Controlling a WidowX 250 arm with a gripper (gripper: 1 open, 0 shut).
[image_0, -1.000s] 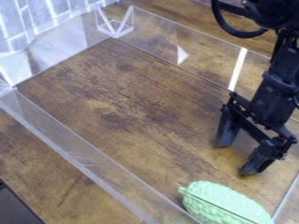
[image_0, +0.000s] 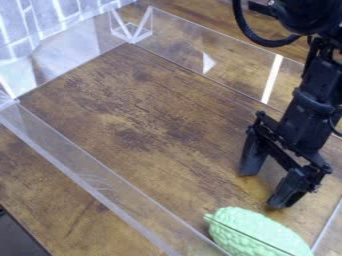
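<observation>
A black gripper (image_0: 267, 185) reaches down at the right side of a wooden surface enclosed by clear walls. Its two fingers are apart, low over the wood, and no object shows between them. A pale green, ridged oblong object (image_0: 257, 234) lies at the bottom right, a short way below the gripper, apart from it.
Clear plastic walls (image_0: 94, 180) ring the work area, with corner pieces at the back left. A white patterned cloth or curtain (image_0: 40, 25) is at the top left. The middle and left of the enclosed wood (image_0: 134, 120) are bare.
The gripper has shifted slightly left and toward the camera, its near finger a little lower in the view. The green object has not moved.
</observation>
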